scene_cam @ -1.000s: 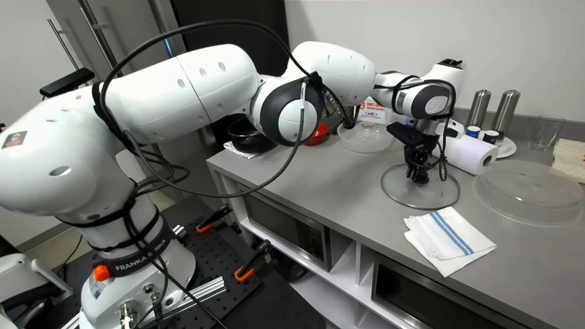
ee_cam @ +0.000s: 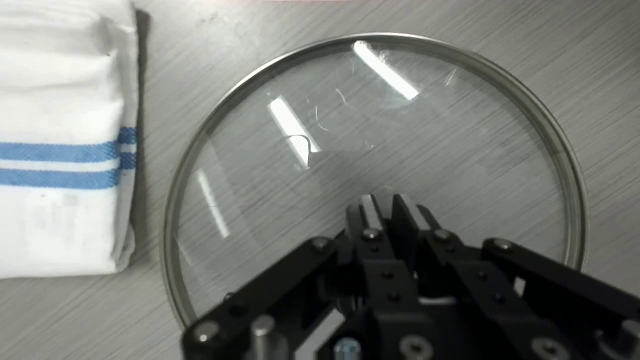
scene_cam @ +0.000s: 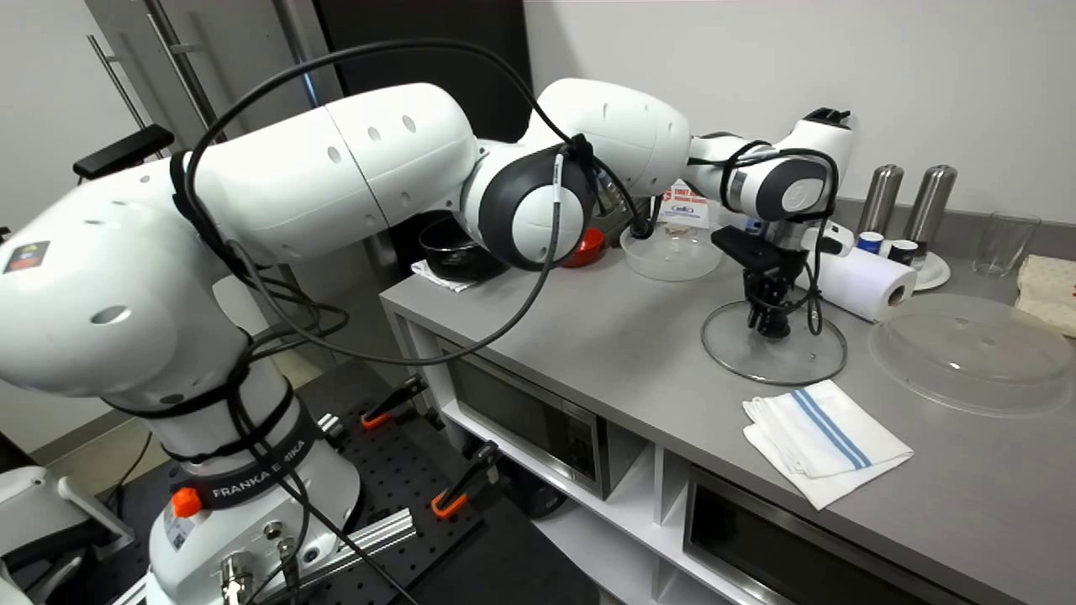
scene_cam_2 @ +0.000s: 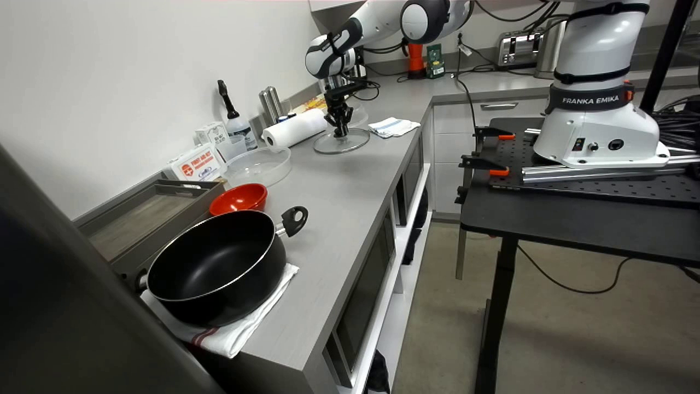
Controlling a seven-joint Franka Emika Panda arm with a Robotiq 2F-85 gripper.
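A clear glass lid [ee_cam: 270, 198] with a metal rim lies flat on the grey counter, its whole outline showing in exterior view 1. Over its middle, my gripper points down, fingertips close to the glass. In the wrist view a narrow gap separates the two fingers [ee_cam: 370, 211]; whether they are closed on a knob cannot be made out, as the gripper covers that part of the lid. A folded white cloth [ee_cam: 60, 228] with blue stripes lies just beside the lid.
A paper towel roll [scene_cam: 867, 282] and a clear plastic cover [scene_cam: 973, 353] lie close to the lid. Farther along the counter are a clear bowl [scene_cam_2: 259, 166], a red bowl [scene_cam_2: 239, 199] and a black pot [scene_cam_2: 216, 269]. Between pot and lid, the counter's front side is bare.
Hardly anything differs. The arm holds nearly the same pose, and the lid and cloth lie where they were.
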